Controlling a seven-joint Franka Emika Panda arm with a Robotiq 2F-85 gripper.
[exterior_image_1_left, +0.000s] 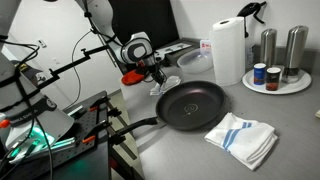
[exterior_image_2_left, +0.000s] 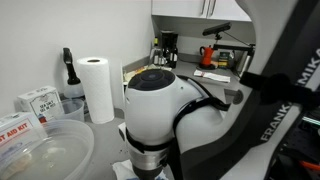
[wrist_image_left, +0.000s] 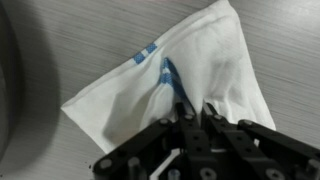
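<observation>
A white cloth with blue stripes (wrist_image_left: 225, 55) fills the middle of the wrist view, its folds gathered up to my gripper. The gripper is shut on the bunched part, while the rest of the cloth spreads over the grey counter. From exterior view 1, the gripper (exterior_image_1_left: 157, 78) is low at the far left of the counter, and the cloth (exterior_image_1_left: 166, 86) shows as a small white patch behind the pan. The robot's hand covers most of this spot in exterior view 2; only a bit of white cloth (exterior_image_2_left: 126, 169) peeks out there.
A black frying pan (exterior_image_1_left: 193, 104) is close by the cloth, handle toward the front edge. A second folded towel (exterior_image_1_left: 241, 138) lies right of it. Behind are a clear plastic bowl (exterior_image_1_left: 197, 58), a paper towel roll (exterior_image_1_left: 228, 50) and a plate with jars (exterior_image_1_left: 290, 86).
</observation>
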